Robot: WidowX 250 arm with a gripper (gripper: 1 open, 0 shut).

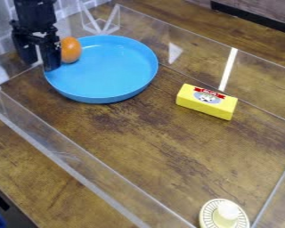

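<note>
A black gripper (38, 55) hangs at the upper left, at the left rim of a blue plate (103, 71). An orange round object (70, 51) rests at the plate's upper left, just right of the gripper. The gripper looks open, though its fingers are small and dark; nothing shows held between them.
A yellow box (206, 101) with a red and white label lies right of the plate on the wooden surface (145, 151). A white round object (224, 214) sits at the bottom right. Clear plastic strips or walls cross the surface. The middle is clear.
</note>
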